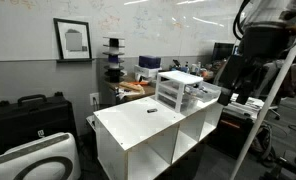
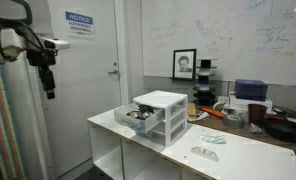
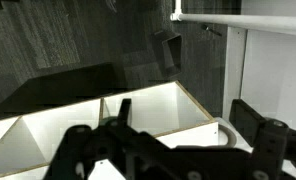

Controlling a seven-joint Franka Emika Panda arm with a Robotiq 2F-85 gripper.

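Up at the right of exterior view 1, my gripper [image 1: 226, 88] is in the air, clear of the white cabinet. Its fingers stand wide apart in the wrist view, where the two dark fingers [image 3: 118, 122] have nothing between them. Below it there appear the cabinet's open compartments [image 3: 156, 108] and the dark floor. On the cabinet top sits a white drawer unit [image 2: 164, 100] with clear drawers. One drawer [image 2: 138, 117] is pulled out and holds a jumble of small items, too small to make out.
A small dark object [image 1: 152, 110] lies on the cabinet top [image 1: 128, 122], which is otherwise largely bare there. Behind it, a wooden desk holds a black spool rack [image 1: 113, 60] and a dark blue box [image 2: 251, 90]. A black case [image 1: 30, 120] stands at the left.
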